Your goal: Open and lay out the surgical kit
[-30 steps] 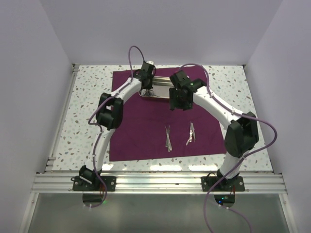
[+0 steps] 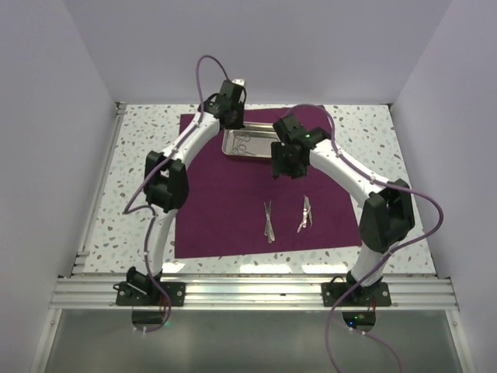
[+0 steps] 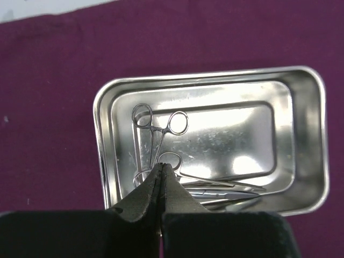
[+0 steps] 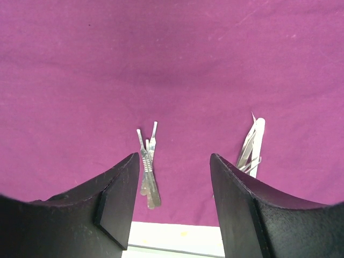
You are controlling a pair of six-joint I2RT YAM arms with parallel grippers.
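Two ring-handled instruments lie in the steel tray (image 3: 301,140) at the back of the cloth. One pair of forceps (image 3: 151,129) has its rings near the tray's left end; the other's rings (image 3: 172,156) show just past my fingertips. Above the tray, my left gripper is shut with nothing between its fingers, the forceps lying below and outside them. Scalpel handles (image 4: 149,172) rest on the front of the cloth, with tweezers and a white tool (image 4: 253,145) to their right. My right gripper hangs open and empty over the cloth.
The purple cloth (image 2: 225,210) is bare at its left front and middle. More slim metal instruments (image 3: 220,188) lie along one long side of the tray. The right arm (image 2: 342,171) hides the tray's right end in the top view.
My left gripper has risen off the tray, staying shut, and moved toward the back. The forceps remain in the tray, tilted from before. The right arm is nearly still.
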